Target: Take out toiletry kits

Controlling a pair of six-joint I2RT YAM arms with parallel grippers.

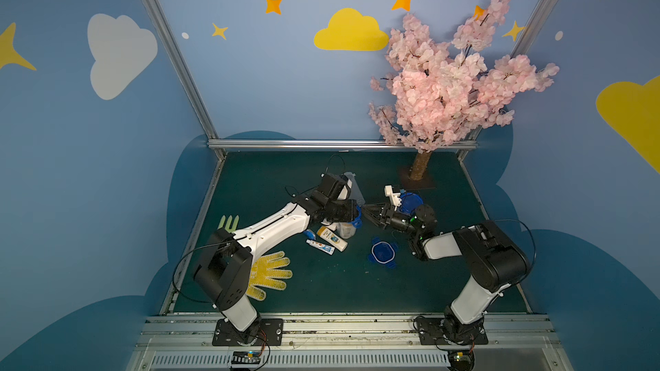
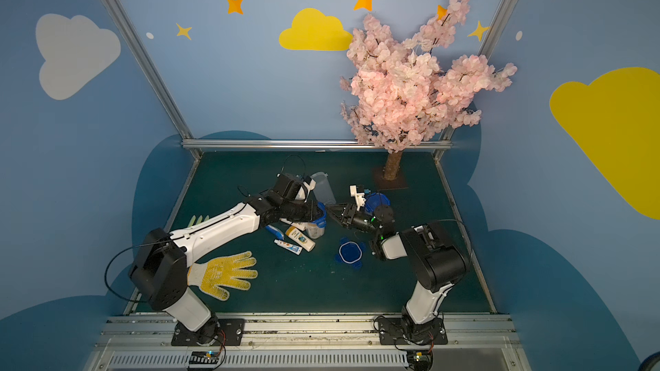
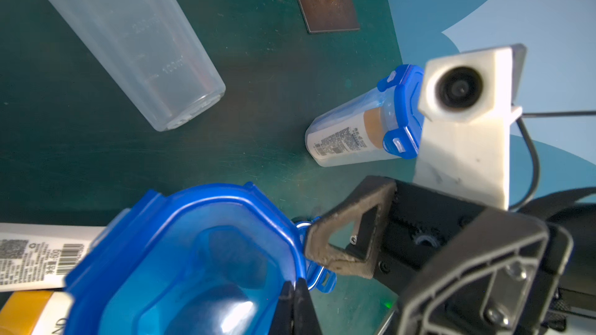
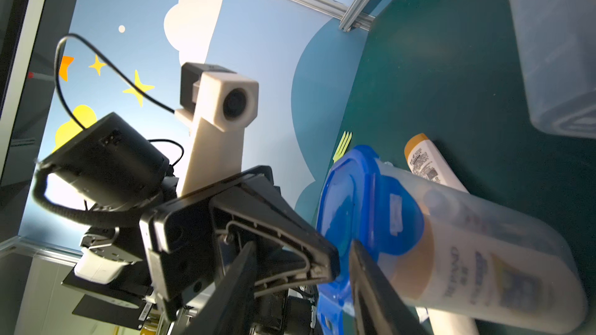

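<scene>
A translucent container (image 4: 471,254) with a blue lid (image 4: 341,223) leans over beneath my grippers; a bottle label shows through its wall. My left gripper is shut at the blue lid's (image 3: 205,204) rim, and nothing clear shows between its fingers. Close by, on the lid's other side, my right gripper is part open, its fingertips near the lid edge. A second container with a blue lid (image 3: 366,121) stands apart with a labelled item inside. An open empty container (image 3: 139,37) lies on its side. A loose blue lid (image 1: 383,253) rests on the table.
A toothpaste tube (image 1: 320,247) and a bottle (image 1: 332,238) lie just in front of the left gripper. A yellow glove (image 1: 269,273) is at front left. The tree base (image 1: 416,180) stands at back right; the front middle is clear.
</scene>
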